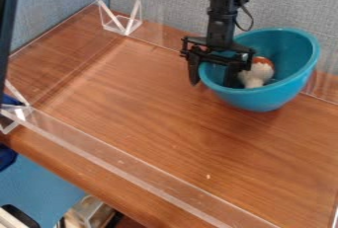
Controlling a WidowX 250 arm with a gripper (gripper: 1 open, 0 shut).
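A teal bowl point(275, 94) stands on the wooden table point(158, 143) at the back right. Inside it lies a pale object with an orange-red top point(258, 74), perhaps a small toy or mushroom. My black gripper point(214, 72) is at the bowl's left side, its fingers reaching down over and into the rim. It is part open, and the bowl's rim is between its fingers.
Clear plastic walls with white corner brackets point(121, 20) line the table's edges. The middle and front of the table are clear. A grey padded wall stands behind, and some items lie below the table at the lower left.
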